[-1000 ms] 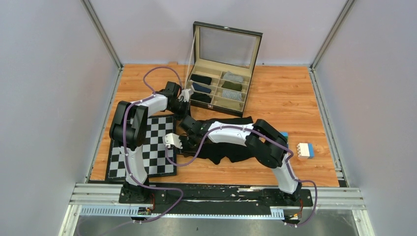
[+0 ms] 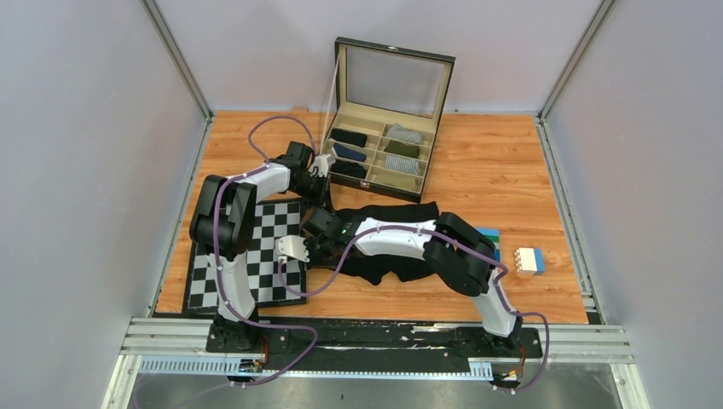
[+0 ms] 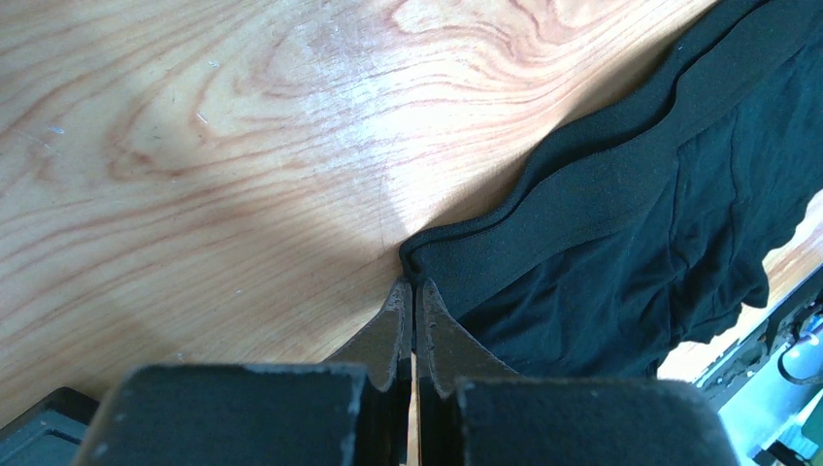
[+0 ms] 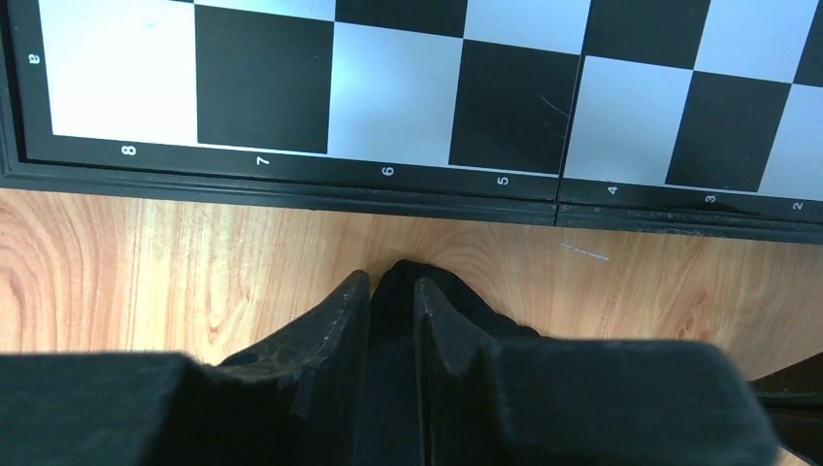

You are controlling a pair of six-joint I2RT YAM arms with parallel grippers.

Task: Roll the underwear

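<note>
Black underwear [image 2: 384, 264] lies spread on the wooden table, partly hidden under my right arm. In the left wrist view its waistband [image 3: 582, 194] runs diagonally up to the right, its corner pinched at the fingertips of my shut left gripper. My right gripper is at the underwear's edge beside the chessboard, fingers a little apart, with black cloth [image 4: 408, 272] between and beneath them.
A chessboard [image 2: 205, 273] lies at left under the left arm. An open compartment box [image 2: 394, 179] with rolled garments stands at the back. Small blocks [image 2: 529, 261] sit at right, where table space is free.
My right arm and gripper have shifted slightly toward the front left. The left arm has not visibly moved.
</note>
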